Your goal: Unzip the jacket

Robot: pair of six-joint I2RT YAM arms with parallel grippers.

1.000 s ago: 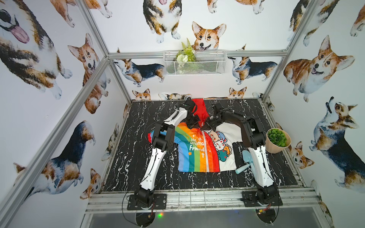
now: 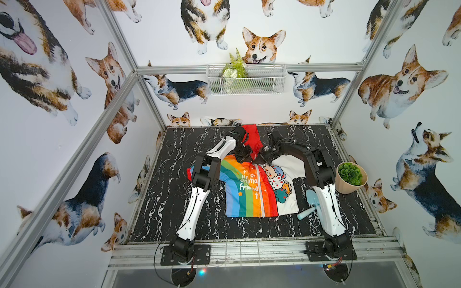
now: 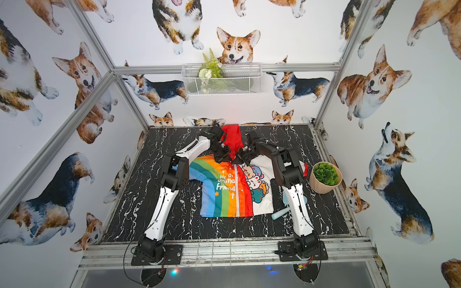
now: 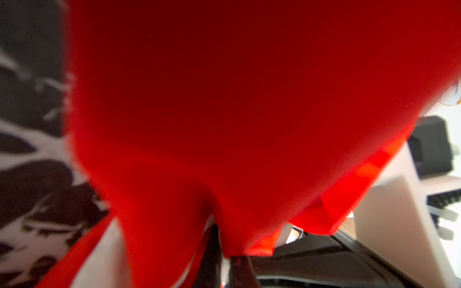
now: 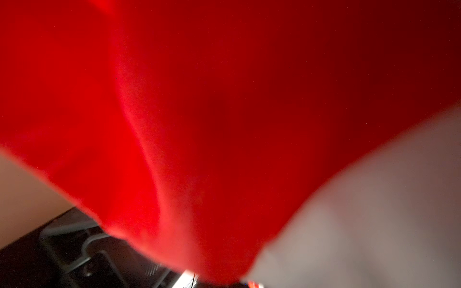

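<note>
The jacket (image 2: 242, 192) lies flat on the table, striped in rainbow colours on its left half and white with cartoon animals on its right. Its red hood (image 2: 250, 136) points to the back. A pale zip line (image 2: 259, 192) runs down the front to the hem, its halves side by side. At the neck, my left gripper (image 2: 251, 159) is shut on the jacket; red cloth (image 4: 177, 249) bunches at its fingers in the left wrist view. Beside it, my right gripper (image 3: 235, 162) is shut at the zip's top. Red cloth hides its fingertips in the right wrist view.
A light-blue tool (image 2: 307, 211) lies by the jacket's right hem, partly under my right arm. A potted plant (image 2: 351, 174) stands at the right edge. A white wire basket (image 2: 261, 85) hangs on the back wall. The table's left side is clear.
Both arms stay at the neck with almost no movement. The red cloth and the jacket front have shifted very slightly.
</note>
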